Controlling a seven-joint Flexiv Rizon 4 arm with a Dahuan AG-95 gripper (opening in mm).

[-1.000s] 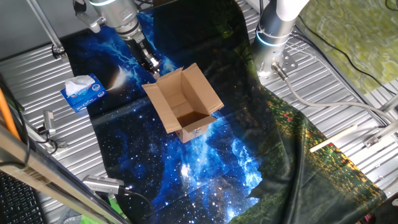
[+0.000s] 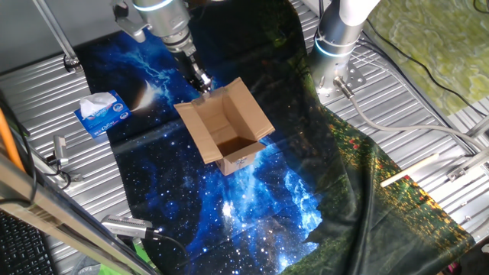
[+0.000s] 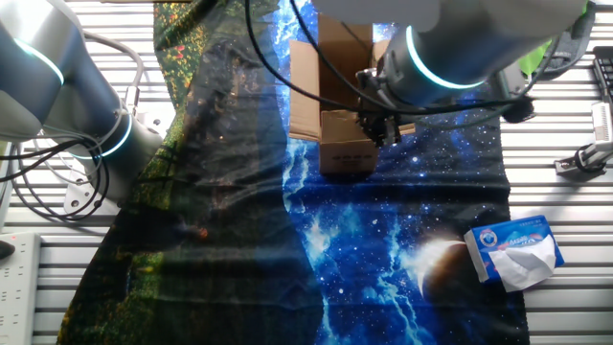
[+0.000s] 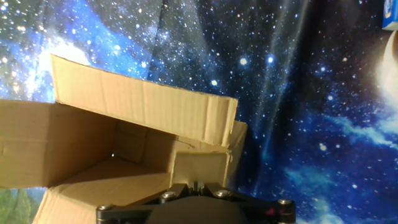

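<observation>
An open cardboard box [image 2: 227, 126] stands on the dark, galaxy-printed cloth, its flaps spread outward. My gripper [image 2: 205, 85] is at the box's back edge in exterior view 1, close to the short flap there. From the other side, the gripper [image 3: 375, 115] shows beside the box's near flap [image 3: 345, 126]. In the wrist view the fingertips of the gripper meet at the bottom, right at the lower edge of a small flap [image 4: 200, 168]. Nothing shows between them, and whether they touch the cardboard is unclear. What I see of the box's inside is empty.
A blue tissue box [image 2: 103, 114] sits on the left of the cloth. The base of my own arm [image 2: 336, 50] stands at the right back. A small grey device [image 2: 127, 226] with a cable lies near the front left. The cloth before the box is clear.
The gripper has moved to the right along the box's back edge, over the last second. The box and the tissue box have stayed put.
</observation>
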